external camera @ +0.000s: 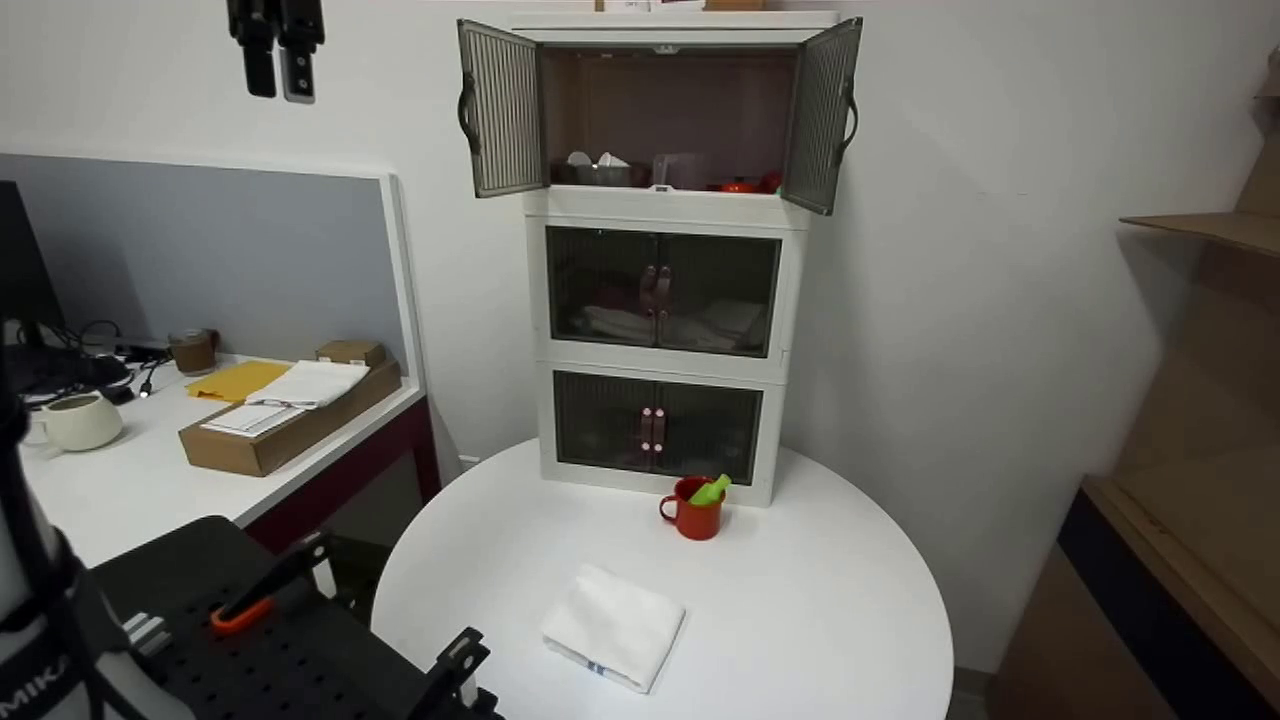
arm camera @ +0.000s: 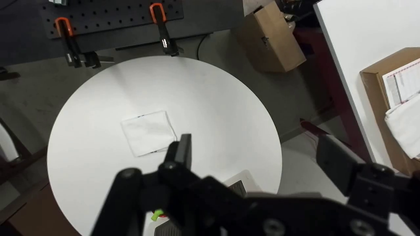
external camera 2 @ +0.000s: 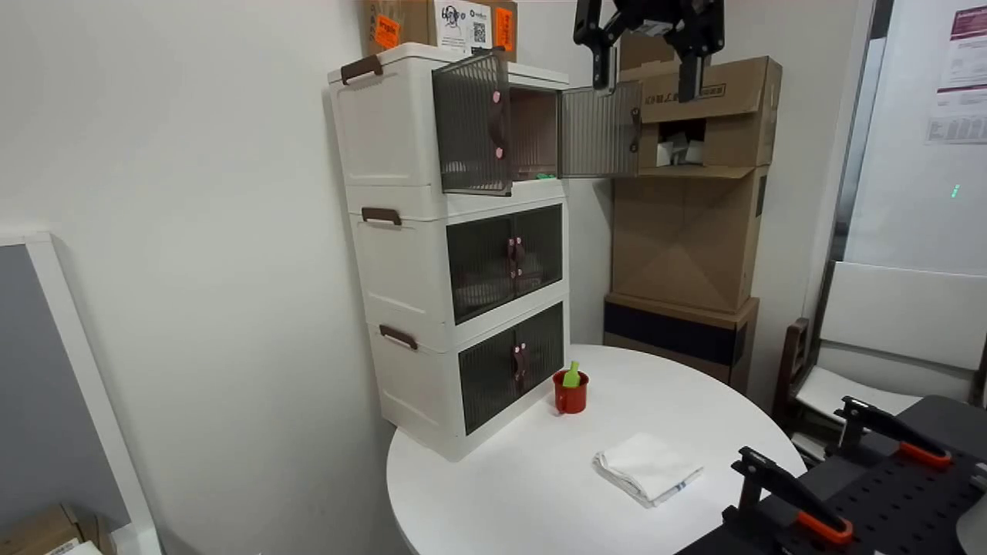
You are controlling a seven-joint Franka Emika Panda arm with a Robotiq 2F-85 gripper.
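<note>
High above the round white table (external camera: 816,588), my gripper (external camera 2: 647,87) is open, its two fingers wide apart and nothing between them. A folded white cloth (external camera: 618,626) with a blue stripe lies flat on the table; the wrist view shows the same cloth (arm camera: 147,133) from above. At the foot of the cabinet stands a red mug (external camera: 699,518) holding a bright green item (external camera: 710,491). The white cabinet (external camera: 666,214) has three tiers. Both doors of its top tier stand open, while the lower two pairs are closed. A dark bowl (external camera: 603,175) and a red item (external camera: 740,186) sit inside the top.
Clamps with orange grips (arm camera: 158,11) sit along the black robot bench (arm camera: 212,17). To the left a desk (external camera: 132,480) carries a cardboard box (external camera: 258,451) and a pale mug (external camera: 79,422). Cardboard boxes (external camera 2: 680,245) are stacked beyond the cabinet. The table's right side is bare.
</note>
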